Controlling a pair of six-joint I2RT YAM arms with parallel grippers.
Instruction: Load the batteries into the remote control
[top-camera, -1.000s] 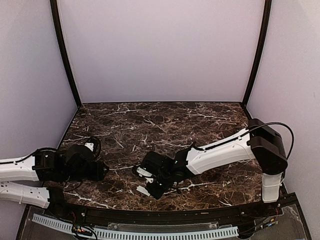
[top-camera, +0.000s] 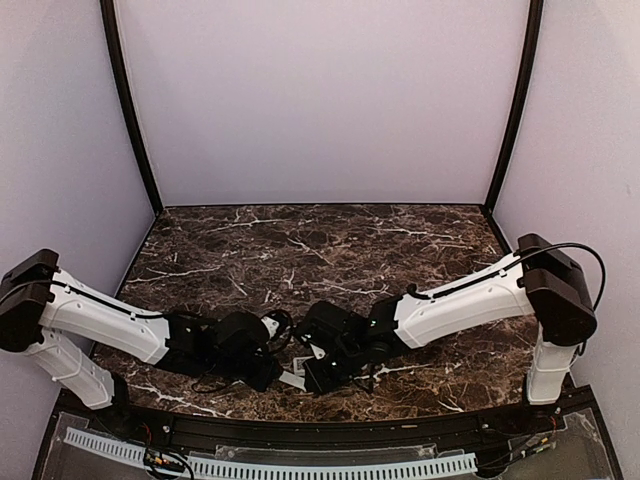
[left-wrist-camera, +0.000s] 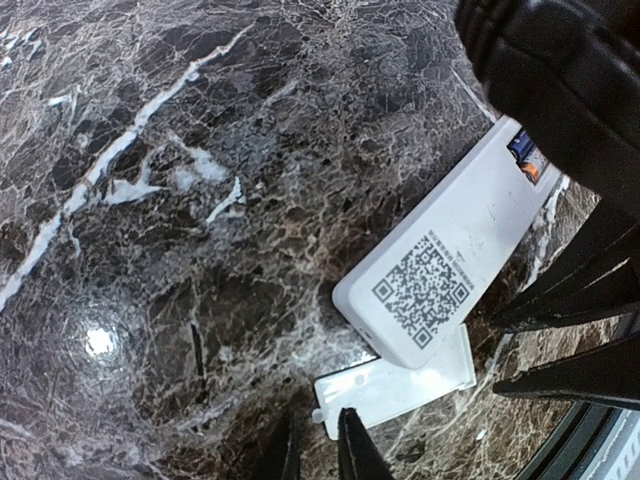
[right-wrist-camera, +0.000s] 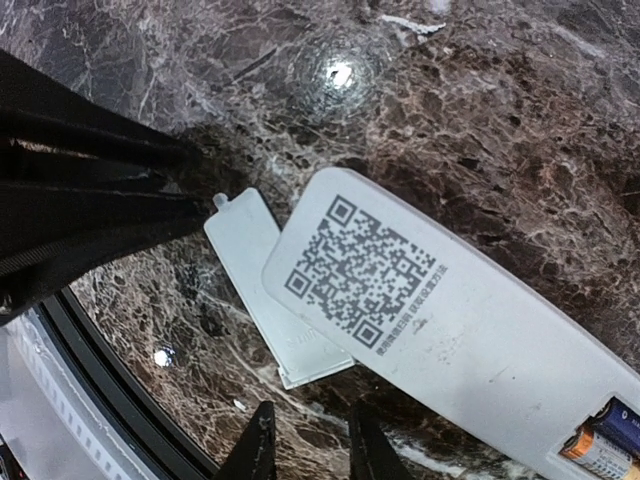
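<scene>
The white remote (left-wrist-camera: 440, 260), QR code facing up, lies over part of the detached battery cover (right-wrist-camera: 270, 300) on the marble. Batteries (right-wrist-camera: 610, 440) sit in the compartment at the remote's far end. My left gripper has its narrowly spaced tips at the cover's edge in the left wrist view; whether it grips the cover is unclear. My right gripper hovers near the cover and remote, its tips apart with nothing visible between them.
The table's front edge (top-camera: 330, 425) is just beside the work. The back of the marble table (top-camera: 320, 240) is clear, with white walls around it.
My left arm has moved right toward the cover and right gripper. The right arm has shifted slightly to the right.
</scene>
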